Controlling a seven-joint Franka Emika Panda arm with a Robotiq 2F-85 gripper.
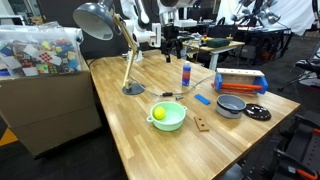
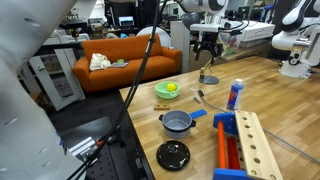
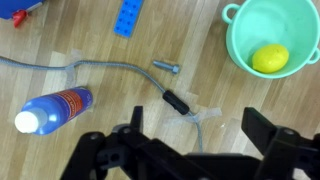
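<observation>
In the wrist view my gripper stands open over the table, with nothing held between its dark fingers. Below it run a grey cable and a black connector (image 3: 177,102). A pale green bowl (image 3: 237,45) holds a yellow lemon-like object (image 3: 270,58) at the upper right. To the left is a blue bottle (image 3: 50,111) with a white cap, which stands upright in exterior view 2. A blue studded block (image 3: 128,18) lies at the top edge, and a small grey bolt (image 3: 166,66) rests near the cable.
A grey pot (image 1: 231,106), a black disc (image 1: 257,113) and a small wooden piece (image 1: 201,123) occupy the near right side. Behind them sits a red and blue rack (image 1: 238,88) with a wooden plank. A desk lamp (image 1: 131,70) rises beside the table's left edge. Front-left tabletop is bare.
</observation>
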